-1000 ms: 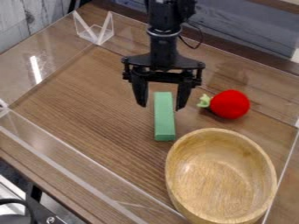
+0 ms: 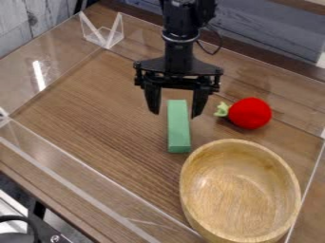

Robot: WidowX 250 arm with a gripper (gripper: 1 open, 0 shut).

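Observation:
My black gripper (image 2: pixel 178 102) hangs from the top centre of the camera view, open, its two fingers spread on either side above a long green block (image 2: pixel 180 131). The block lies lengthwise on the wooden table, its far end between or just below the fingertips; whether they touch it I cannot tell.
A red tomato-like object (image 2: pixel 252 113) with a green top lies to the right of the block. A large wooden bowl (image 2: pixel 238 195) fills the near right. The left half of the table (image 2: pixel 83 123) is clear.
My gripper has shifted very slightly; the block, red object and bowl stay where they were.

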